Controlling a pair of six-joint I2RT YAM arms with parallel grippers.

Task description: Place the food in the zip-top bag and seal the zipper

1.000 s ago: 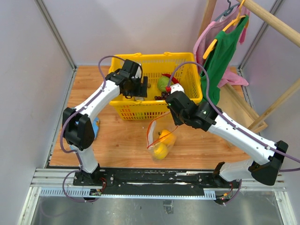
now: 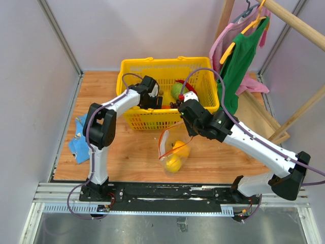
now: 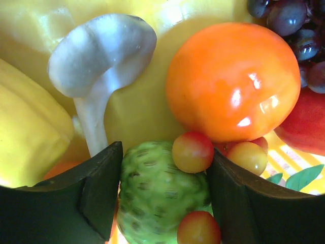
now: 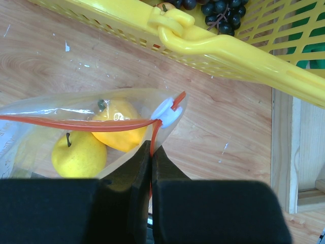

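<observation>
The clear zip top bag with its orange zipper stands on the table with its mouth spread; a yellow apple and a yellow pepper lie inside. My right gripper is shut on the bag's edge by the zipper, close to the slider. Down in the yellow basket, my left gripper is part open, its fingers on either side of a bumpy green fruit. Whether they grip it I cannot tell. A small red-yellow tomato rests over the green fruit.
Around the left fingers lie an orange fruit, a grey-white mushroom, a large yellow fruit and dark grapes. A blue cloth is at the left. A clothes rack with a green garment stands at the right.
The left arm has swung right over the basket, and its gripper has shifted slightly toward the basket's middle and front. Right arm and bag show no movement.
</observation>
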